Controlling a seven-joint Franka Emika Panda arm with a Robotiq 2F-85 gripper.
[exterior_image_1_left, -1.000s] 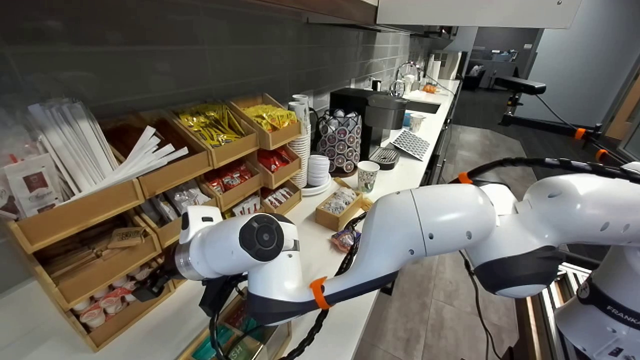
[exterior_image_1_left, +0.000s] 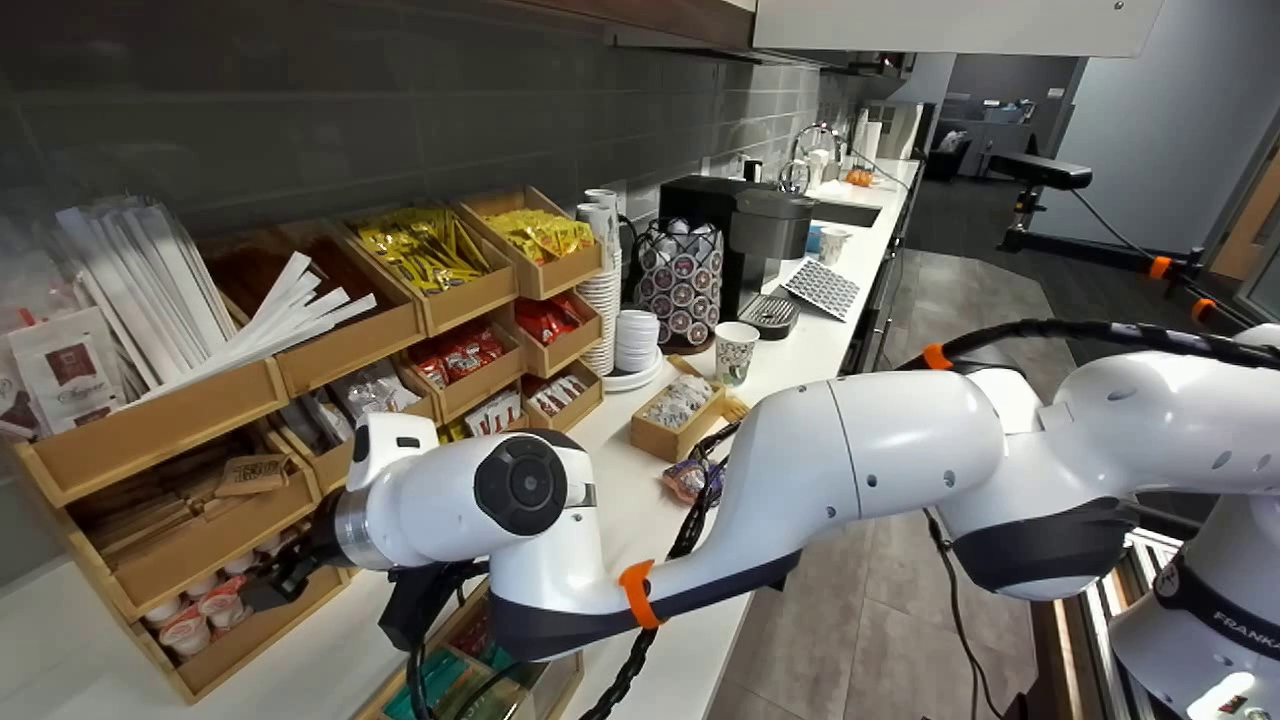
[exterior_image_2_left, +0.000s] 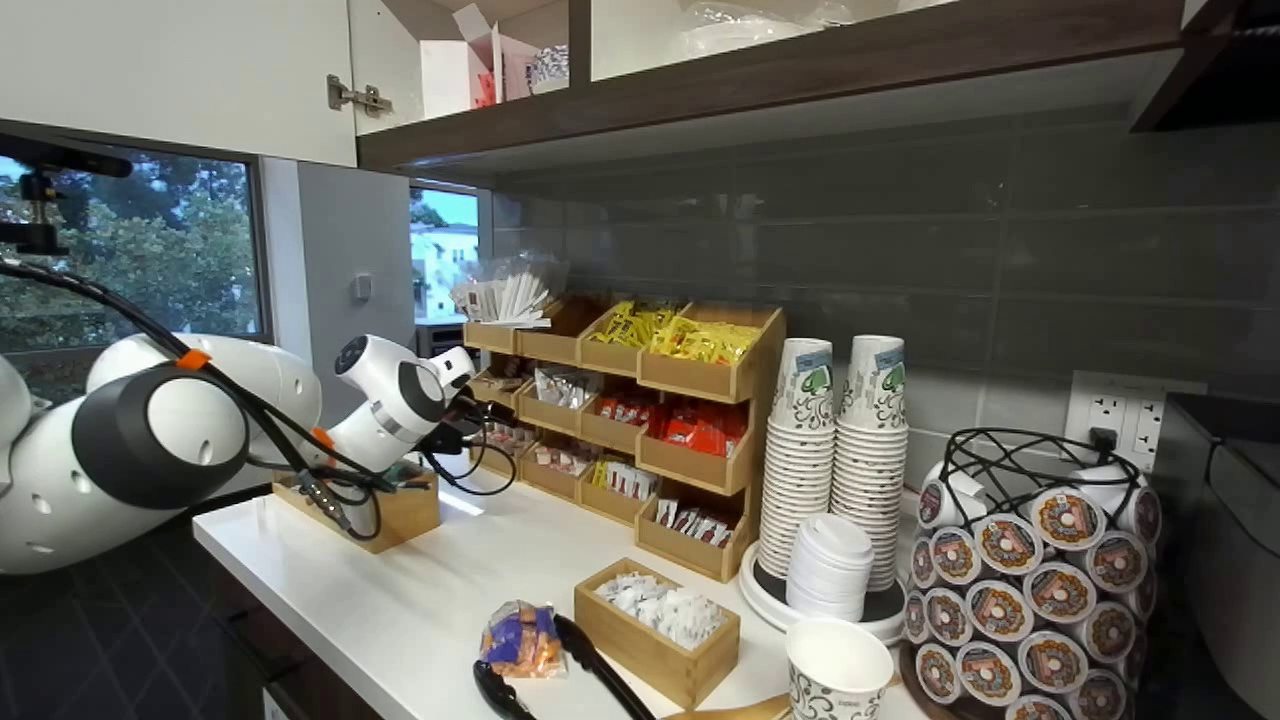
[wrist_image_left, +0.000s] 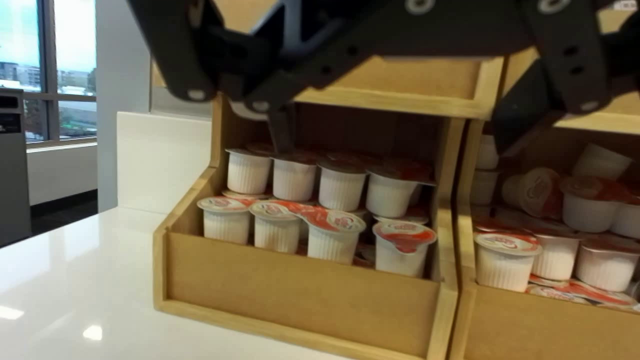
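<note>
In the wrist view my gripper stands open, its two fingers spread wide with nothing held between them. Its left fingertip (wrist_image_left: 280, 129) overlaps the back row of creamer cups (wrist_image_left: 333, 235) in the lower left bin (wrist_image_left: 300, 294). The right finger (wrist_image_left: 528, 111) shows in front of the neighbouring bin of creamers (wrist_image_left: 507, 261). Whether either finger touches a cup cannot be told. From the side, the dark gripper (exterior_image_1_left: 274, 586) is at the front of the rack's bottom row, covering some of the cups.
Wooden shelf dividers (wrist_image_left: 450, 228) and the upper bin's lip (wrist_image_left: 384, 99) border the opening closely. Open counter (wrist_image_left: 78, 270) lies to the left. A box of tea packets (exterior_image_1_left: 450, 672) sits below the arm; tongs (exterior_image_2_left: 600, 666) and a sweetener box (exterior_image_2_left: 660, 642) are farther along.
My gripper has moved a little left and lower along the bottom row of the rack. The rack and its contents look the same.
</note>
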